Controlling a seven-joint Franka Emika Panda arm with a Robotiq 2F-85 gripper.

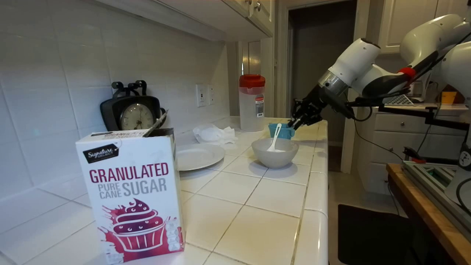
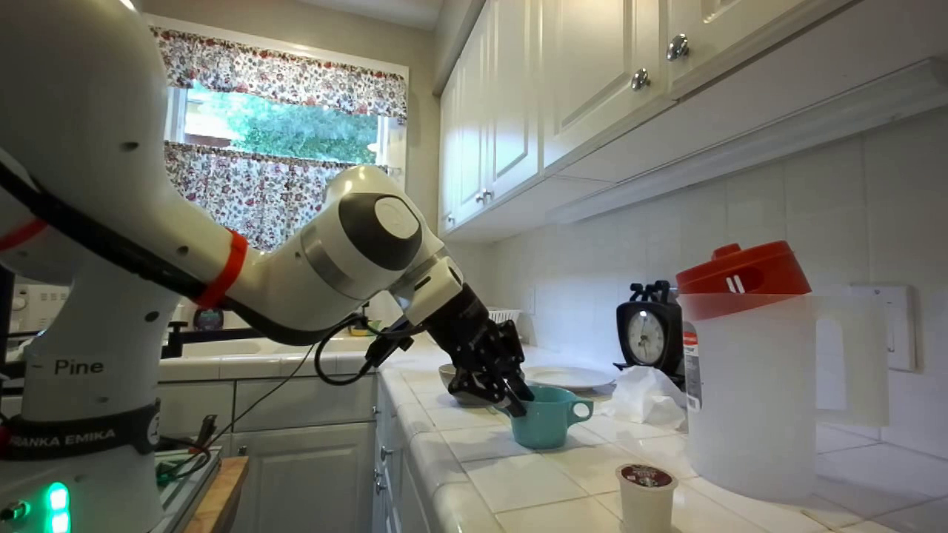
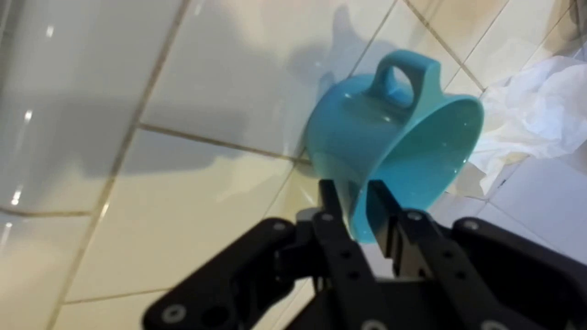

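Observation:
A turquoise cup (image 3: 352, 126) with a loop handle rests on the tiled counter. In exterior view 2 the same cup (image 2: 543, 419) looks upright, its handle pointing right. My gripper is letting go of the cup's rim, part open. One finger is outside the wall and the other inside; a gap shows between each of them and the rim. From exterior view 1 the gripper (image 1: 291, 125) is at the cup's right edge. The cup (image 1: 282, 131) is partly hidden there by the bowl and spoon.
A grey bowl (image 1: 276, 156) holding a white spoon (image 1: 275, 136) stands close to the cup. Around them are a plate (image 1: 201, 156), crumpled paper (image 1: 215, 134), a red-lidded pitcher (image 2: 751, 391) and a small pod (image 2: 646, 497). The sugar box (image 1: 132, 198) is at the front.

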